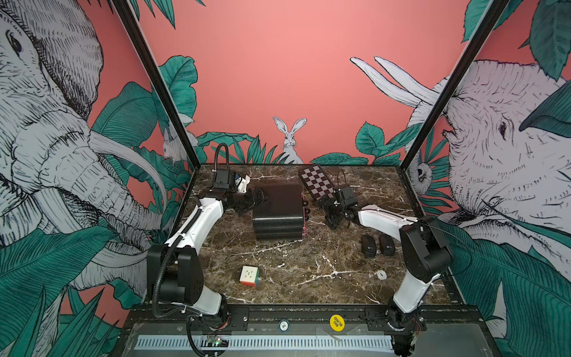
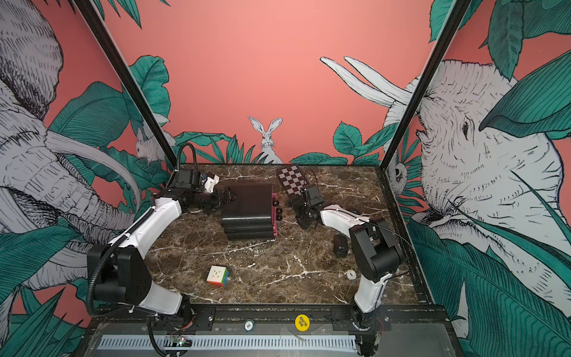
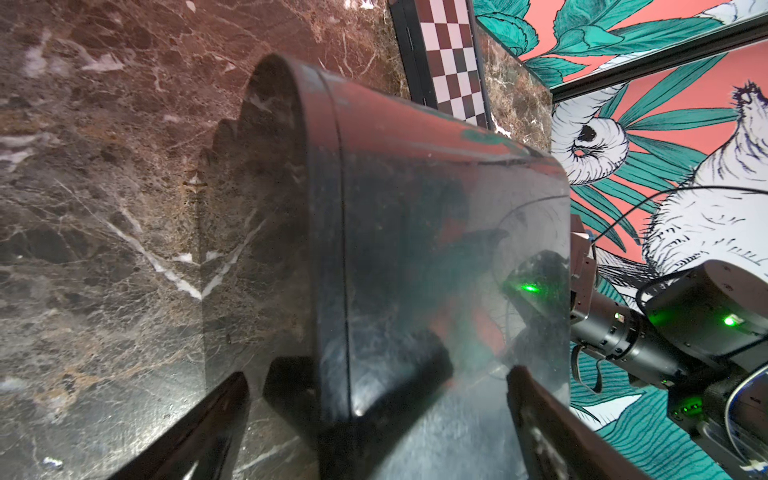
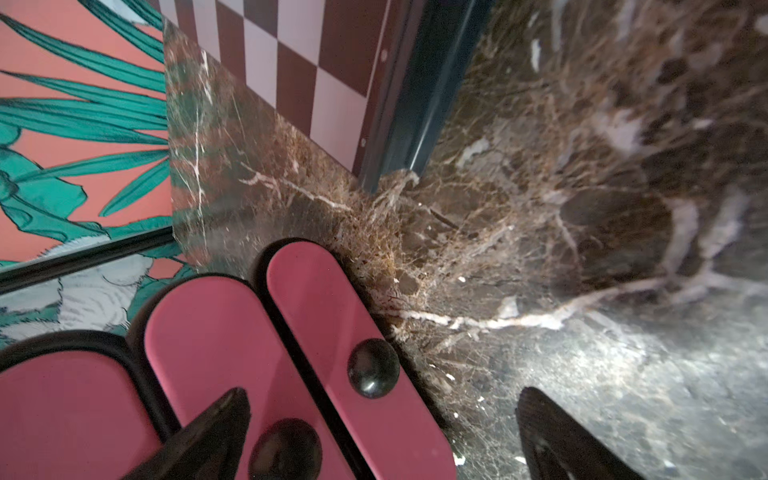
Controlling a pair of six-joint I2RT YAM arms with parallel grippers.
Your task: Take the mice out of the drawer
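A glossy black cabinet point(image 1: 278, 205) stands mid-table, its pink drawer fronts point(image 4: 216, 344) with dark round knobs point(image 4: 373, 368) facing right. The fronts in the right wrist view look closed, so the inside of the drawers is hidden. Two black mice point(image 1: 368, 245) point(image 1: 387, 244) lie on the table at the right, beside my right arm. My left gripper is at the cabinet's left end, its fingers wide apart, with an edge of the casing between them. Just off the drawer fronts, my right gripper stands open and holds nothing.
A checkered board point(image 1: 317, 182) lies behind the cabinet, close to my right gripper. A Rubik's cube point(image 1: 249, 275) rests at front left, and a small pale round object point(image 1: 381, 275) at front right. The front middle of the table is clear.
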